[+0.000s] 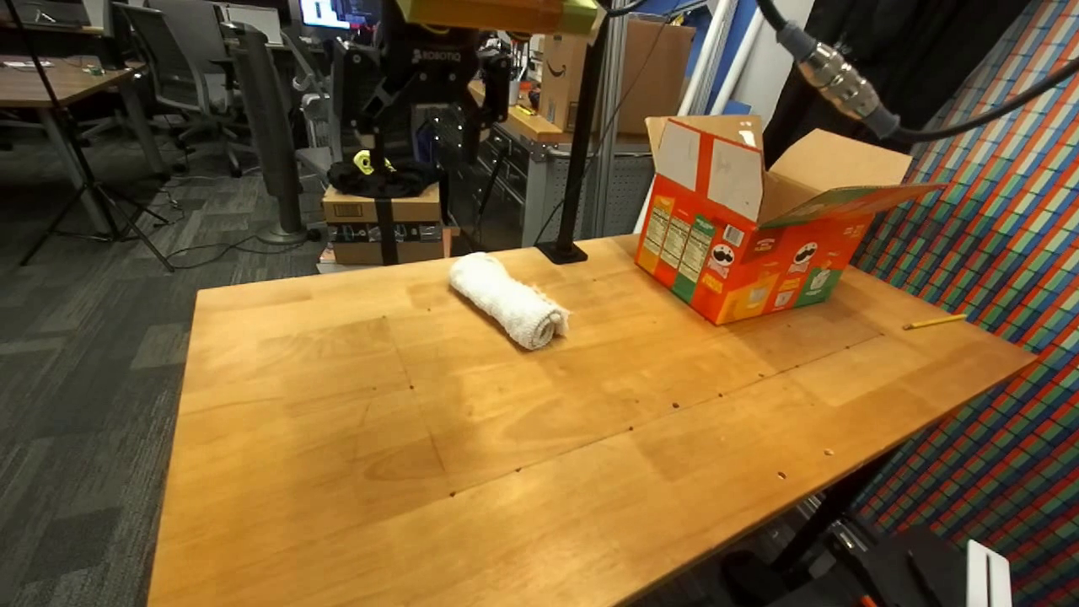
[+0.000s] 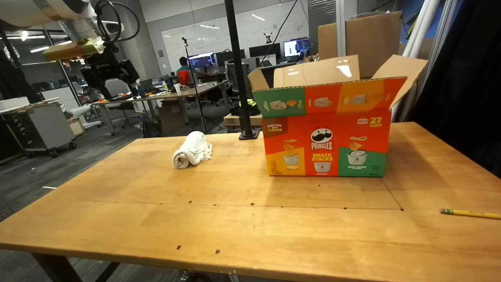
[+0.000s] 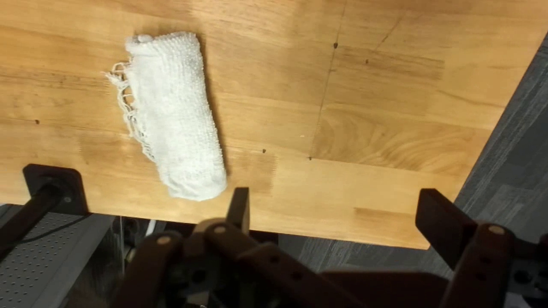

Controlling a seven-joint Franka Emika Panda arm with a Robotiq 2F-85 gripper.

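A rolled white towel (image 1: 508,300) with a frayed edge lies on the wooden table, close to its far edge. In the wrist view the towel (image 3: 177,115) is left of and above the fingers, apart from them. My gripper is open, its fingertips wide apart and only table and floor visible between them. Exterior view 1 has the gripper (image 1: 425,152) raised well above the table, toward its far side. In exterior view 2 the gripper (image 2: 115,91) hangs in the air at upper left, clear of the towel (image 2: 192,150).
An open Pringles carton (image 2: 325,141) with raised flaps stands right of the towel. A black post (image 2: 244,94) rises between them at the far edge. A yellow pencil (image 1: 934,322) lies at the right. The table's left and front areas are bare.
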